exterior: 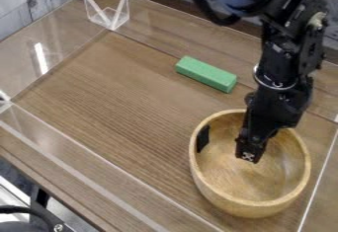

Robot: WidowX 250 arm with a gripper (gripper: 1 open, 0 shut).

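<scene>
My gripper point(252, 143) reaches down from the upper right into the right part of a round, light wooden bowl point(244, 190) at the bottom right. Its black fingers stand open, with nothing visible between them. A small black item is at the bowl's left rim. A green block point(208, 73) lies on the table above the bowl, to the left of the arm.
The wooden table point(106, 108) is largely clear on the left and centre. A clear plastic V-shaped stand is at the upper left. Cables show beyond the table's lower-left edge.
</scene>
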